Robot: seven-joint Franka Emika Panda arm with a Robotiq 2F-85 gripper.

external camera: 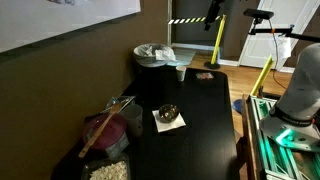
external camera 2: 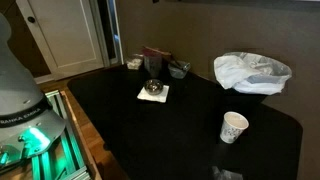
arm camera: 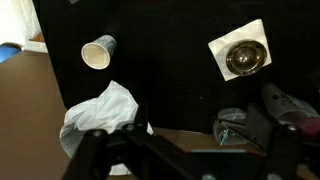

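Note:
My gripper hangs high above the black table, its dark fingers apart and nothing visible between them. In exterior view 1 only the dark lower end of the gripper (external camera: 212, 17) shows, at the top. A shiny metal bowl (arm camera: 246, 58) sits on a white napkin (arm camera: 218, 48), at the upper right of the wrist view. A patterned paper cup (arm camera: 97, 53) stands upright at the upper left. Below it is a white plastic bag (arm camera: 105, 110), which in exterior view 2 appears as a bag (external camera 2: 250, 72) draped over a dark bin.
Along the wall stand a clear container (external camera 2: 178, 69), a dark cup (external camera: 133, 116), a pot with a wooden utensil (external camera: 102, 127) and a tub of pale pieces (external camera: 108, 172). A small reddish packet (external camera: 204, 75) lies at the far end. Mid-table is bare.

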